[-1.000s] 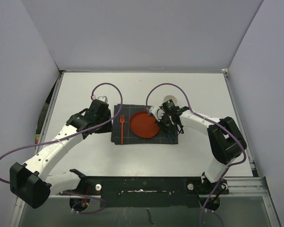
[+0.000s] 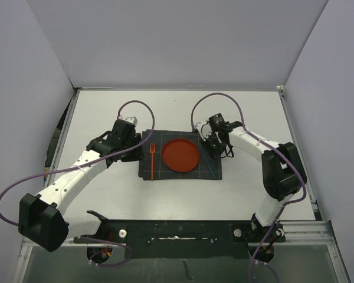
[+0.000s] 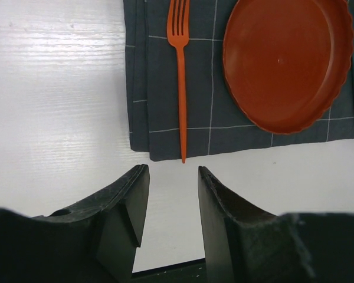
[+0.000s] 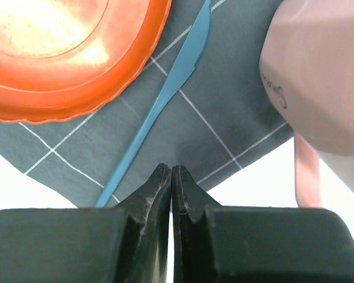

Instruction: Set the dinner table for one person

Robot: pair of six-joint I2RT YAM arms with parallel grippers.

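Observation:
A dark checked placemat (image 2: 165, 175) holds an orange plate (image 2: 180, 155) in its middle, an orange fork (image 3: 182, 94) to the plate's left and a blue knife (image 4: 150, 118) to its right. My left gripper is open, empty, just off the mat's edge by the fork handle. My right gripper is shut above the mat beside the knife; nothing is visible between its fingertips. A pale pinkish cup-like object (image 4: 310, 71) fills the upper right of the right wrist view, partly out of frame.
The white table (image 2: 112, 200) is clear around the mat on the left and front. Both arms reach in from the sides; the right arm covers part of the mat's right end.
My right gripper and arm have moved right and toward the back, uncovering more of the knife and covering the pale round object. The left arm has shifted slightly right.

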